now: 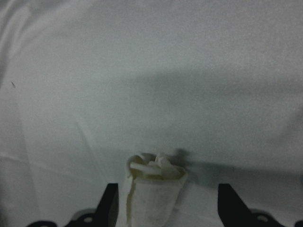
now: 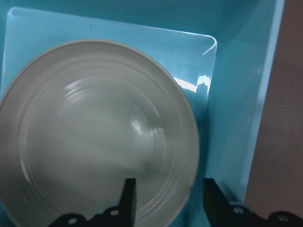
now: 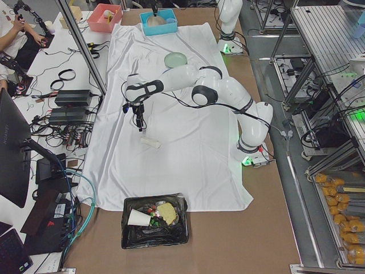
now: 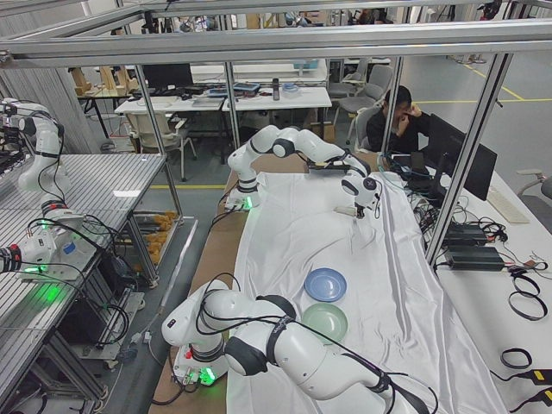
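Observation:
A crumpled white paper roll (image 3: 150,142) lies on the white cloth (image 3: 171,177); in the left wrist view it (image 1: 153,198) sits between the open fingers of my left gripper, which hovers just above it. My right gripper stands open over the blue bin (image 2: 239,118), straddling the right rim of a grey plate (image 2: 94,127) inside it. A green plate (image 3: 175,59) and a blue plate (image 4: 325,284) lie on the cloth.
A black-lined bin (image 3: 154,240) with rubbish stands beyond the cloth's near edge in the camera left view. A pink bin (image 3: 104,23) is on the side table. Much of the cloth is clear.

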